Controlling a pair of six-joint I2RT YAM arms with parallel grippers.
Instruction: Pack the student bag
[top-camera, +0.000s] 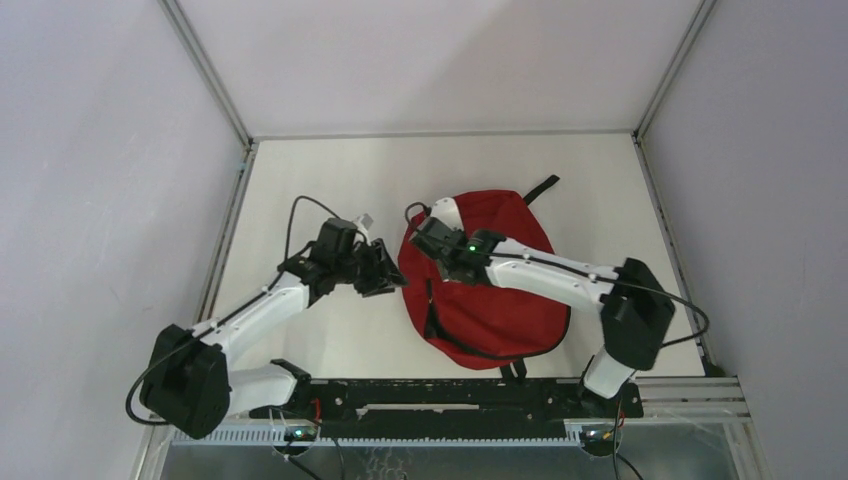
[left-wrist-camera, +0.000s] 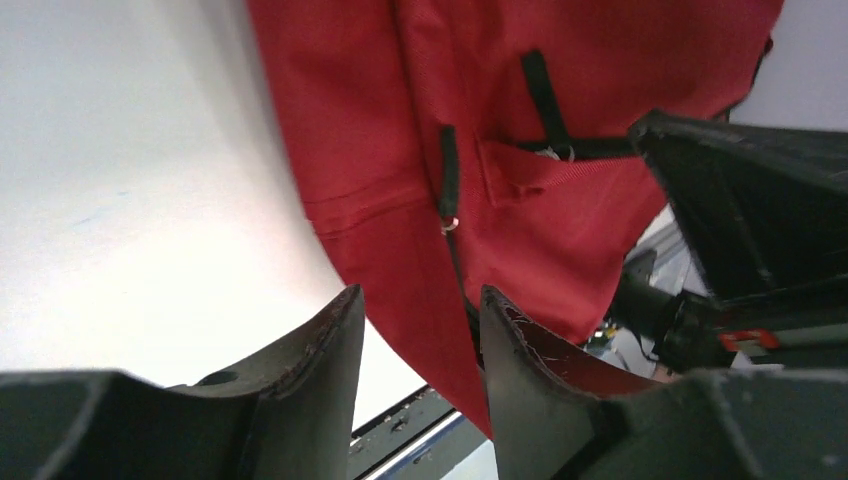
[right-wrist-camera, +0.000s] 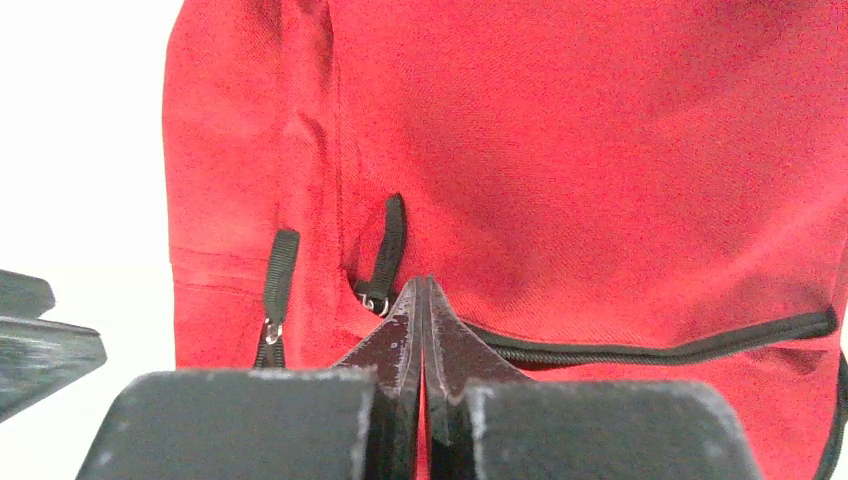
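Note:
A red bag (top-camera: 503, 315) lies flat on the white table, with a black zipper curving across its lower part in the top view. Two black zipper pulls show near its left edge: one pull (right-wrist-camera: 389, 245) is on the front pocket's zipper, the other pull (right-wrist-camera: 281, 275) on the side zipper. My left gripper is open at the bag's left edge, nothing between its fingers. Over the bag, above the pocket zipper, my right gripper is shut, with nothing showing between its fingertips; in the top view its own arm hides them.
A black strap (top-camera: 541, 188) sticks out at the bag's top right, and short black straps (top-camera: 513, 370) reach the table's front edge. White table (top-camera: 330, 170) lies bare left of and behind the bag. Both grippers are close together.

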